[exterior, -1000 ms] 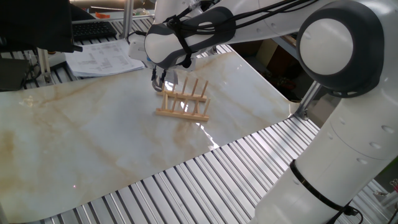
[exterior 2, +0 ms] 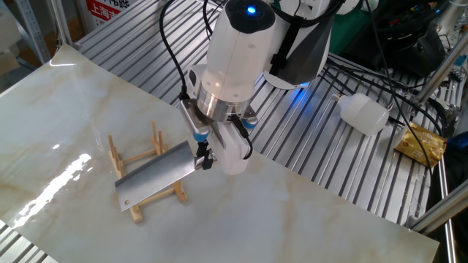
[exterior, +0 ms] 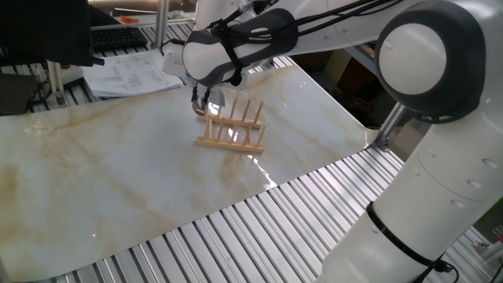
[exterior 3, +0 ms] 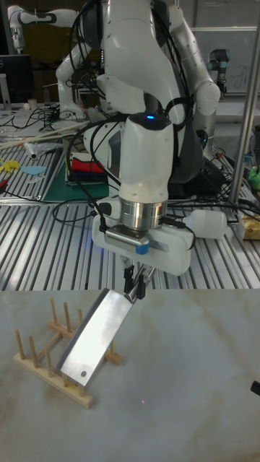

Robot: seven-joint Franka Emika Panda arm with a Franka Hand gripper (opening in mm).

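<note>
A metal cleaver [exterior 2: 157,175] with a broad, shiny blade and a hole near its far corner slants over a wooden peg rack [exterior 2: 137,212]. My gripper [exterior 2: 205,156] is shut on the handle end of the cleaver, beside the rack. In exterior view 3 the cleaver [exterior 3: 96,338] runs down and left from the gripper [exterior 3: 135,284], covering part of the rack [exterior 3: 54,380]. Whether the blade rests between pegs or hangs just above them, I cannot tell. From exterior view 1 the rack [exterior: 230,145] stands upright on the table, with the blade hardly visible.
The marble-patterned table [exterior: 94,181] is mostly bare around the rack. Slatted metal [exterior 2: 322,157] borders it on the robot's side, holding a white bottle [exterior 2: 363,114] and a gold packet [exterior 2: 422,146]. A small black object [exterior 3: 256,388] lies at the table's right edge.
</note>
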